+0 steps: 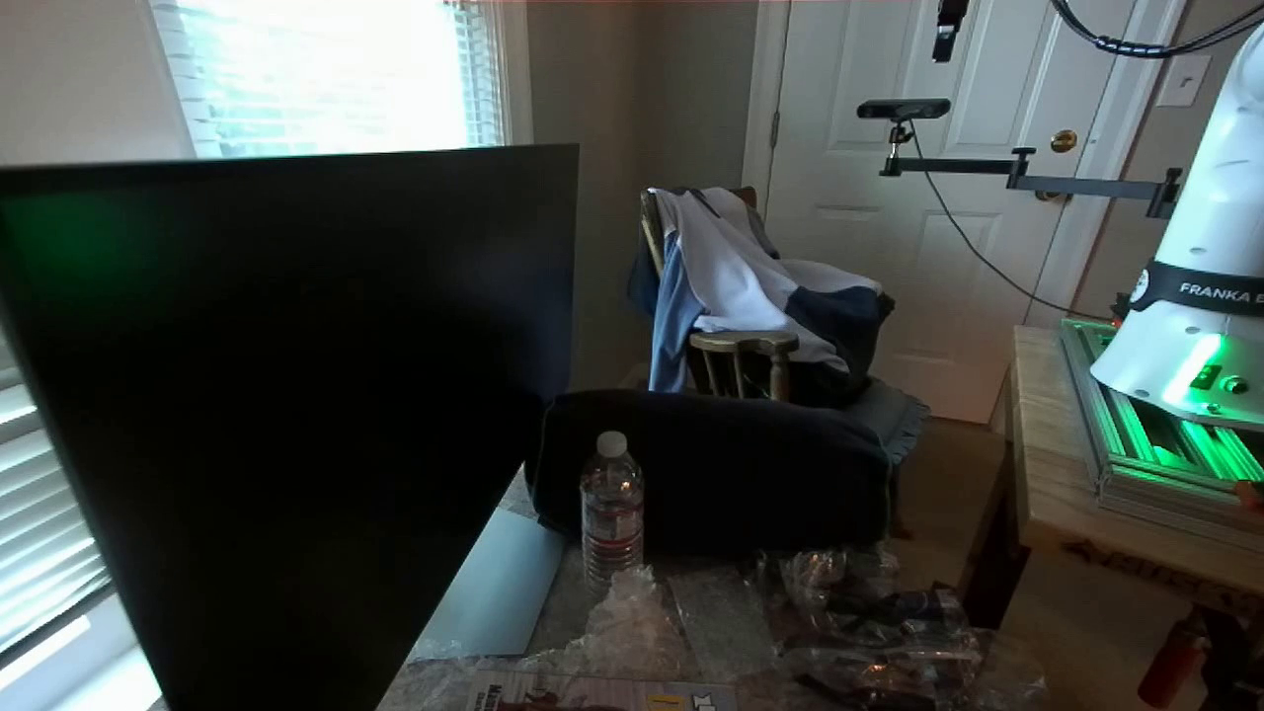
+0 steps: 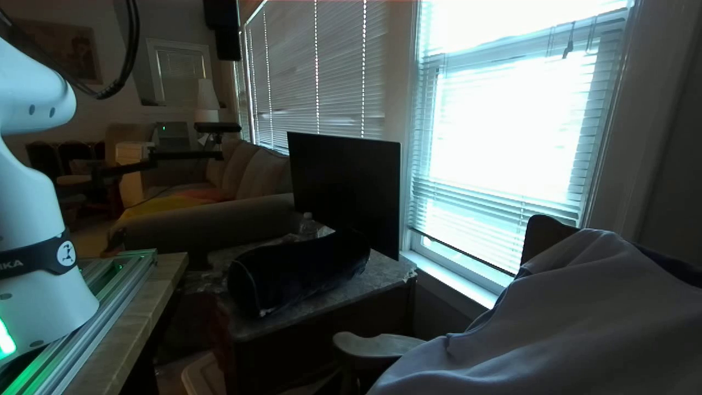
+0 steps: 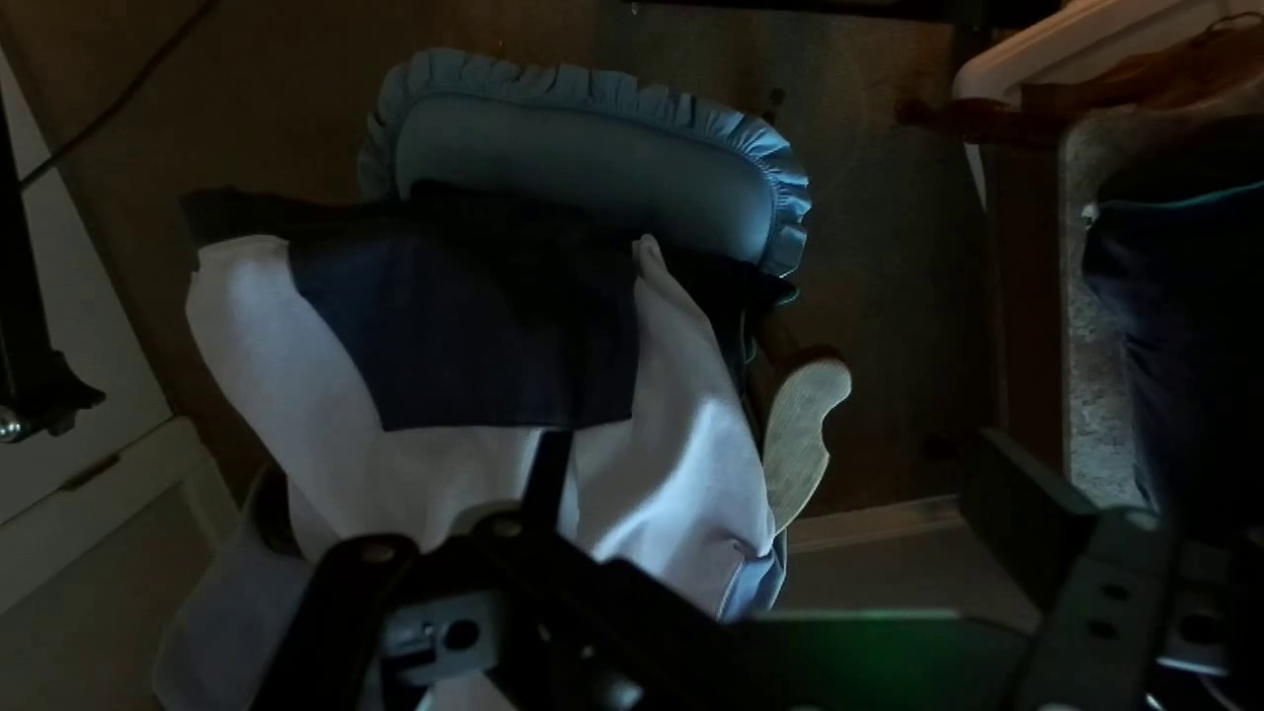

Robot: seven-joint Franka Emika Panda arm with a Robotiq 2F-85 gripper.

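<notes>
In the wrist view my gripper stands open, its dark fingers (image 3: 548, 480) spread wide with nothing between them. Beneath it, a white and navy garment (image 3: 510, 332) is draped over a wooden chair with a blue ruffled cushion (image 3: 581, 166). The chair's pale armrest (image 3: 802, 438) shows between the fingers, well below them. Exterior view 1 shows the same garment hanging over the chair back and seat. A dark piece at that view's top edge may be part of the gripper; the rest is out of frame.
A stone-topped table (image 2: 388, 276) holds a black bolster (image 1: 711, 474), a clear water bottle (image 1: 612, 510), crumpled plastic packaging (image 1: 883, 628) and a large black monitor (image 1: 296, 391). A camera arm (image 1: 960, 167) juts out beside the robot's base. A white bin stands on the floor between the stone-topped table and the robot's table.
</notes>
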